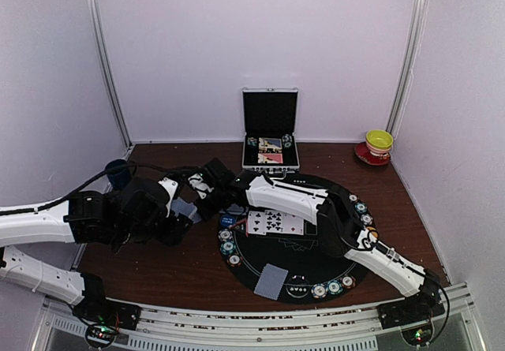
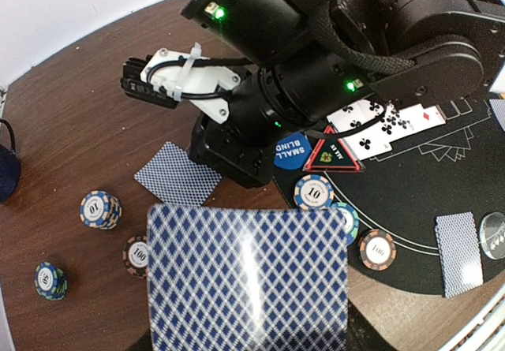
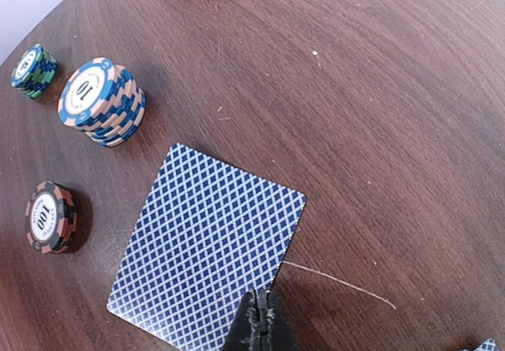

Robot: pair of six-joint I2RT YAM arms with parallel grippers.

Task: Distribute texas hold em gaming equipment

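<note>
A blue-checked deck of cards (image 2: 248, 280) fills the bottom of the left wrist view. My left gripper (image 1: 180, 214) is shut on it; its fingertips are hidden behind the cards. One blue-backed card rests face down on the bare wood left of the playing mat, also in the left wrist view as a card (image 2: 177, 175). Over that card's near edge, my right gripper is shut with nothing visible between its tips. Whether the tips touch the card cannot be told.
Chip stacks of 10s (image 2: 101, 210), 50s (image 2: 50, 281) and 100s (image 2: 136, 255) stand on the wood near the card. The black mat (image 1: 260, 252) carries face-up cards (image 1: 274, 222), chips and a face-down card (image 1: 271, 281). An open case (image 1: 270, 162) sits behind; cups (image 1: 379, 143) stand far right.
</note>
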